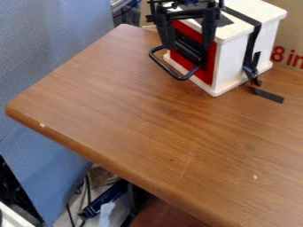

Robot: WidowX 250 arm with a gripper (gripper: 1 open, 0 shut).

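Note:
A white box (236, 53) with a red front panel (207, 73) and black straps stands at the back of the wooden table (142, 142). A black frame with a looped bar (175, 69) is in front of the red panel at the top of the view, partly cut off by the edge. It may be the robot's gripper or a fitting on the box; I cannot tell which, nor whether any finger is open or shut.
The middle and front of the table are bare. A cardboard box (284, 49) stands behind at the right. A blue-grey partition (48, 80) runs along the left, with bags and cables on the floor below.

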